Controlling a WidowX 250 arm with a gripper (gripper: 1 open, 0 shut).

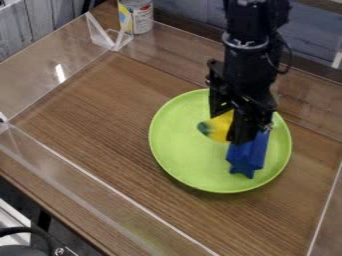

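A green plate (181,150) sits on the wooden table. My black gripper (233,125) hangs low over it with a yellow object (218,126) between its fingers, the object partly hidden by them. A blue object (247,158) lies on the right of the plate, its upper part covered by the gripper.
A can (135,16) stands at the back left beside a transparent plastic item (104,30). The left part of the wooden table is otherwise clear. Low edges border the table at the left and back.
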